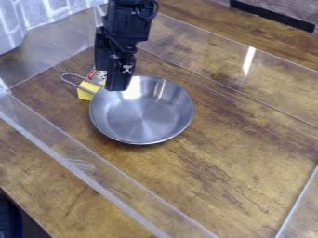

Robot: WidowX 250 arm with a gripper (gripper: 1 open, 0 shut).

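A steel pan [147,116] rests on the wooden table in the middle of the view, its wire handle reaching left. My dark gripper [114,63] is open above the pan's back left rim. Partly hidden behind the gripper and handle is a small yellow object [87,91] with some red on it, left of the pan.
The wooden table [230,167] is clear to the right and front. Clear strips run across its left and right sides. A pale crumpled cloth or plastic [25,23] is at the top left.
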